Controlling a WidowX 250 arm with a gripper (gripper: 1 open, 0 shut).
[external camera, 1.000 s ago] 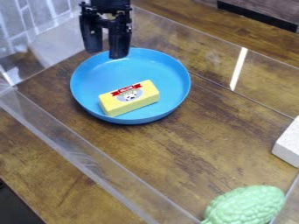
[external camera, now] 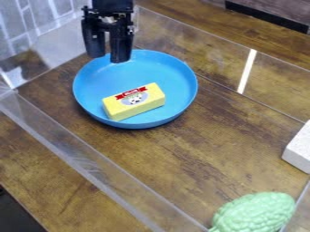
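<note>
A blue plate (external camera: 169, 91) lies on the wooden table, holding a yellow box with a red label (external camera: 133, 101), like a butter package, toward its front middle. My black gripper (external camera: 108, 50) is at the top left, open, its two fingers pointing down over the plate's back rim, apart from the box and with nothing seen between them.
A green cabbage-like object (external camera: 252, 212) lies at the bottom right and a white block (external camera: 299, 145) at the right edge. Clear plastic walls border the area on the left and back. The wood right of and below the plate is free.
My gripper has moved slightly down, toward the plate. The plate and the yellow box have not moved.
</note>
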